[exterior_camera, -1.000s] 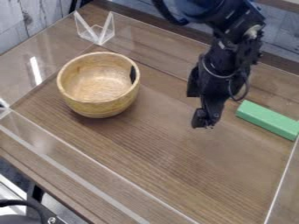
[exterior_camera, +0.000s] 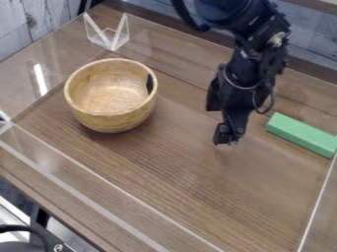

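Note:
My black gripper hangs low over the middle right of the wooden table, its fingers spread open and pointing down. Nothing shows between them. A light wooden bowl stands to the left of the gripper, apart from it, and looks empty. A green block lies to the right of the gripper near the table's edge.
A clear plastic piece stands at the back left. Grey panels border the table at the back and left. The front and middle of the table are clear. A black cable curves at the lower left corner.
The arm and gripper have shifted very slightly. The bowl and green block have not moved.

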